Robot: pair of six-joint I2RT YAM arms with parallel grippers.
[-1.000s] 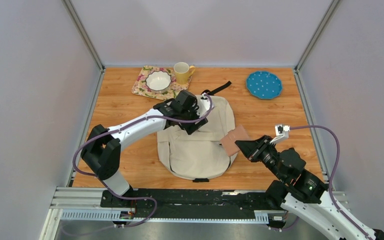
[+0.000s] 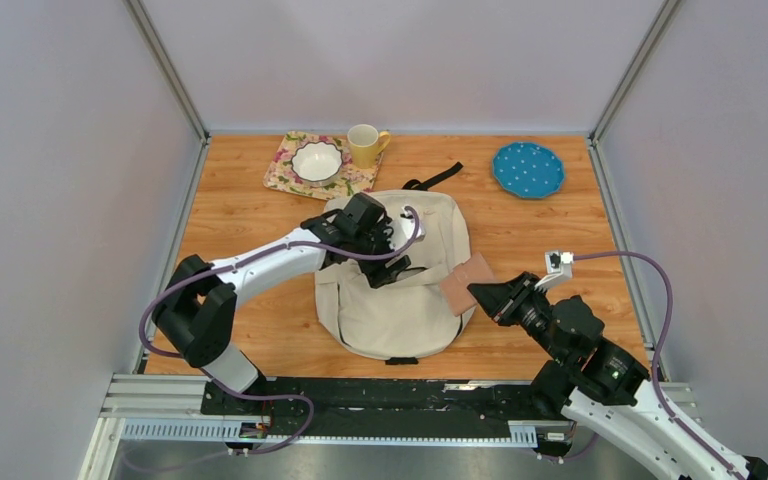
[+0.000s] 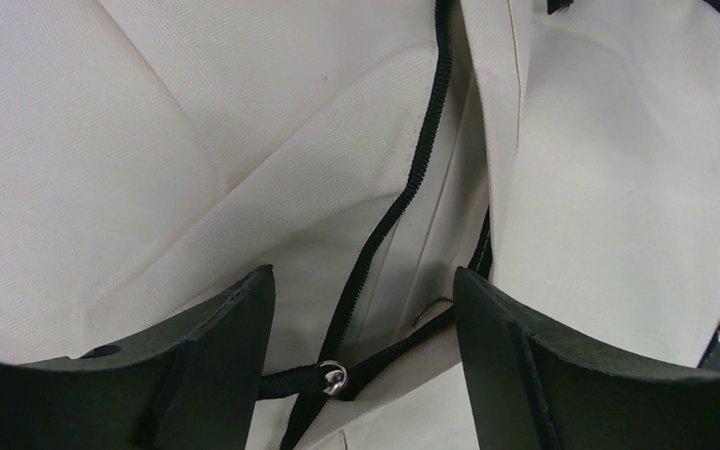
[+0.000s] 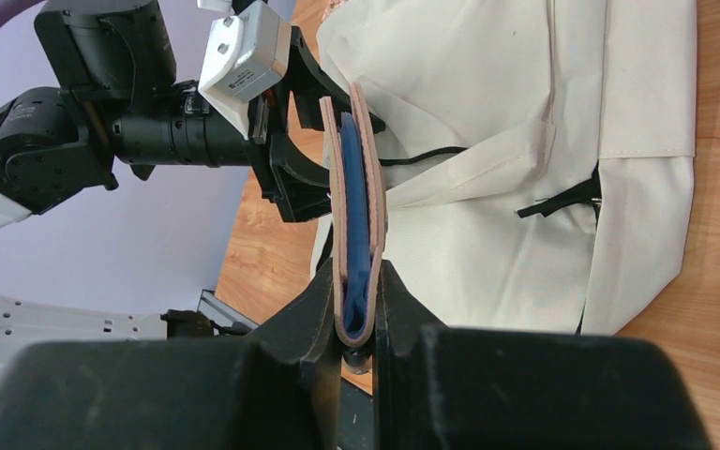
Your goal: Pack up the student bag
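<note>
A cream backpack [image 2: 390,320] lies on the wooden table with its opening loosely folded. My left gripper [image 2: 390,272] is open over the bag's zipper. In the left wrist view its fingers [image 3: 216,347] straddle a black zipper [image 3: 394,211] and a cord with a metal ring [image 3: 334,378]. My right gripper [image 2: 482,291] is shut on a pink folder [image 2: 468,275] at the bag's right side; in the right wrist view the folder stands edge-on, showing a blue layer [image 4: 356,225] inside.
A floral tray [image 2: 278,174] with a white bowl [image 2: 316,160] and a yellow mug [image 2: 365,145] sits at the back left. A blue dotted plate [image 2: 528,170] lies back right. Walls bound the table.
My left gripper has moved toward the front of the bag, down in the top view. The right gripper and folder are nearly unchanged, having shifted very slightly.
</note>
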